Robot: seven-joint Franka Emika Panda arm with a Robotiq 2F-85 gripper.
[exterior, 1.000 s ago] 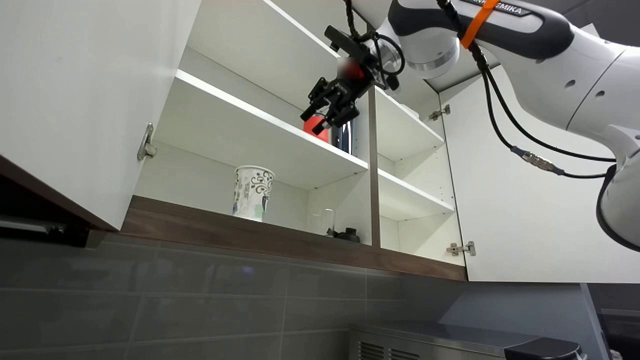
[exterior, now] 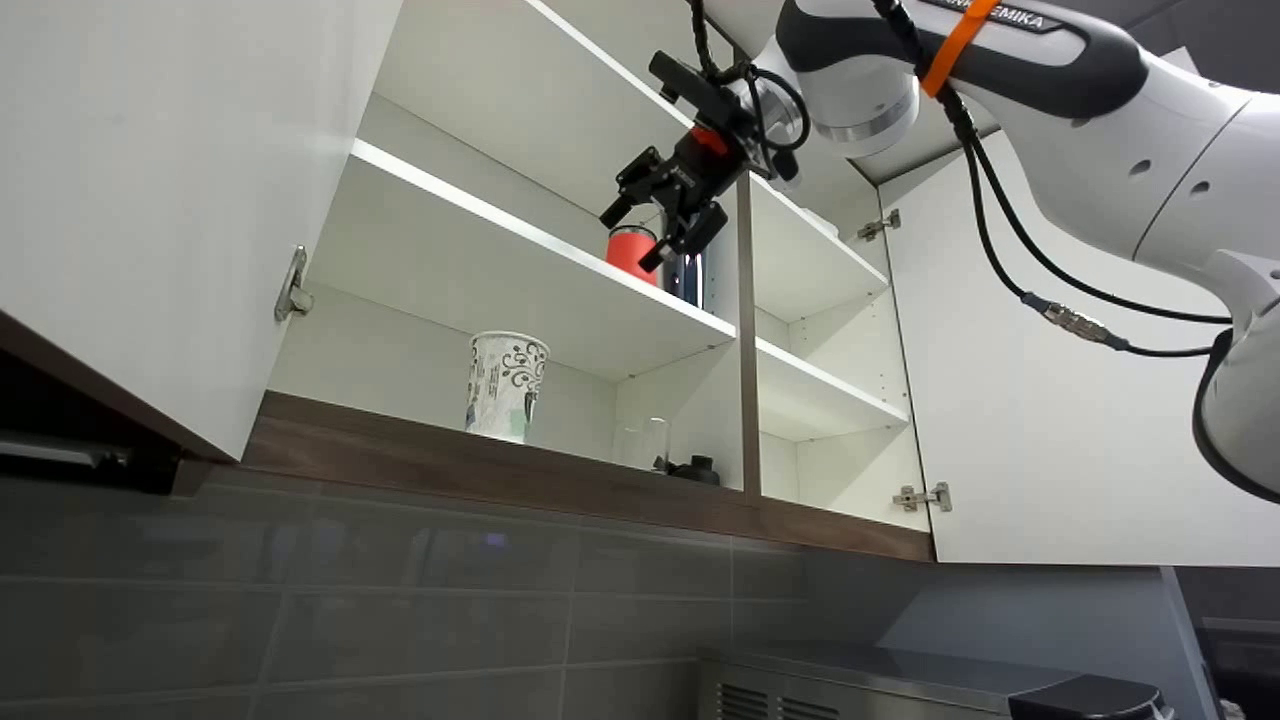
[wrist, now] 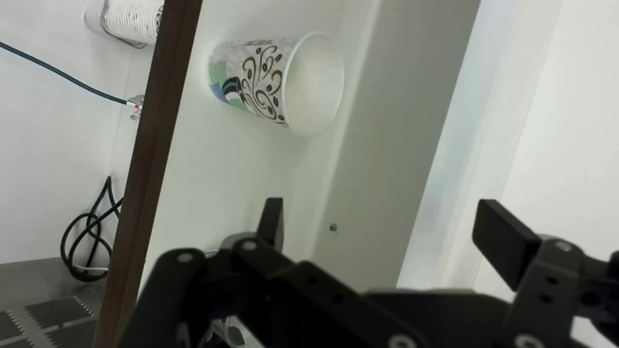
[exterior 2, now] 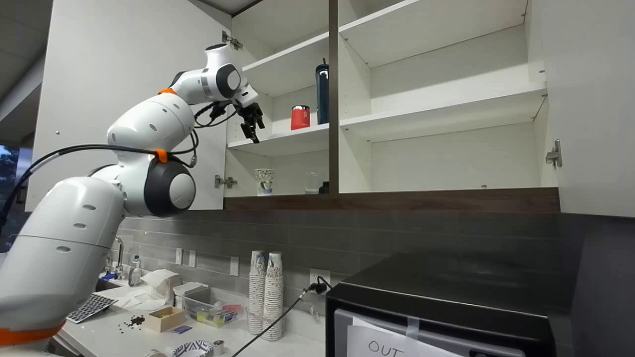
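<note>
My gripper [exterior: 626, 244] is open in front of the cabinet, at about the height of the middle shelf, with nothing between its fingers. In the wrist view its two fingertips stand wide apart. A patterned paper cup [wrist: 255, 81] stands upright on the cabinet floor, lower than the gripper and apart from it. On the middle shelf are a red tumbler [exterior 2: 300, 117] and a tall dark blue tumbler [exterior 2: 322, 95]. Exterior view 1 shows the red tumbler partly hidden behind the gripper.
A clear glass [exterior 2: 312, 183] and a small black object [exterior: 696, 469] sit on the cabinet floor near the divider. The middle shelf [exterior: 528, 234] has a protruding front edge. Both cabinet doors stand wide. The right-hand shelves [exterior 2: 440, 107] look empty in exterior view 2.
The gripper's fingers have spread farther apart. The arm, the cup and the tumblers are where they were.
</note>
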